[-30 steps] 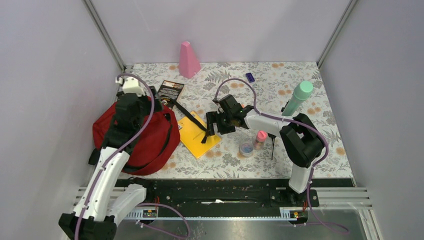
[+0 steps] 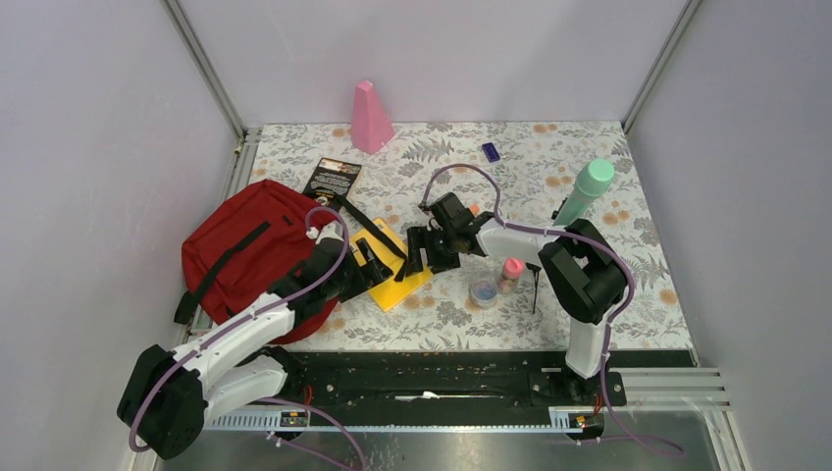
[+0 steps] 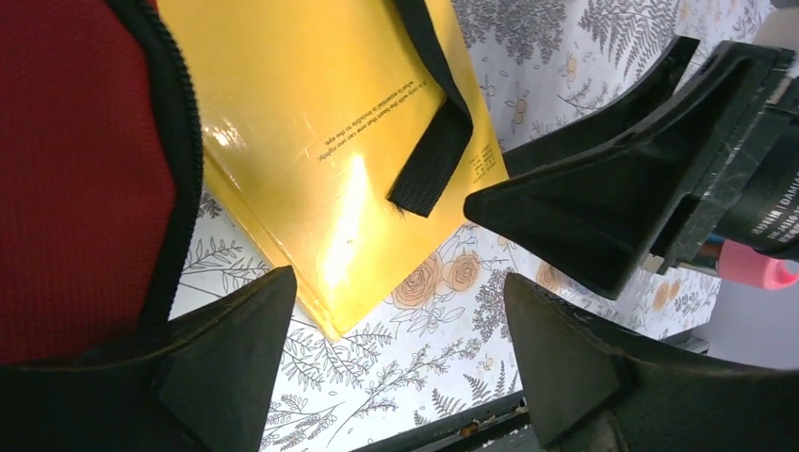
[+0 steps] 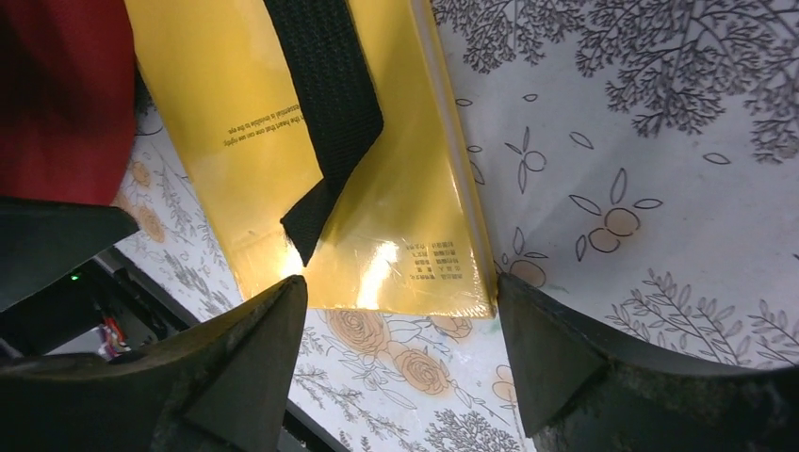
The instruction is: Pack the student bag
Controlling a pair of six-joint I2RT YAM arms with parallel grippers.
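The red bag point(image 2: 240, 240) lies at the table's left side, its black strap trailing right over a yellow book point(image 2: 392, 292). That book point(image 3: 311, 179) is flat on the table, the strap's end resting on its cover. My left gripper hovers over the book's front edge with fingers apart and nothing between them; the bag's black-trimmed edge is beside its left finger. From the right, my right gripper reaches the book's near corner, fingers apart. Its right fingertip is close to the book's edge; whether it touches I cannot tell.
A dark booklet point(image 2: 334, 179) and a tall pink pyramid point(image 2: 371, 120) are behind the bag. On the right stand a green bottle point(image 2: 586, 189), a pink-capped bottle point(image 2: 511, 271) and a small round jar point(image 2: 484, 290). A small blue item point(image 2: 491, 152) lies at the back.
My left gripper has come from above the back of the bag, forward and right, to the yellow book. The right arm has shifted only slightly; the book has stayed put.
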